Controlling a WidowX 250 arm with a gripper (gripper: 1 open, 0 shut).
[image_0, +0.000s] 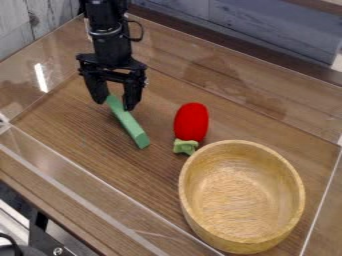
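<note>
My gripper (111, 88) is open, its black fingers low over the table at the upper left. A green bar (127, 124) lies diagonally on the wood just below it, its upper end under or beside the fingers; whether they touch it I cannot tell. A red object (191, 120) with a small green end, like a strawberry or pepper, lies to the right of the bar.
A large yellow bowl (241, 195) fills the lower right. The wooden table (267, 70) is clear at the upper right and lower left. A pale wall or edge runs along the upper left.
</note>
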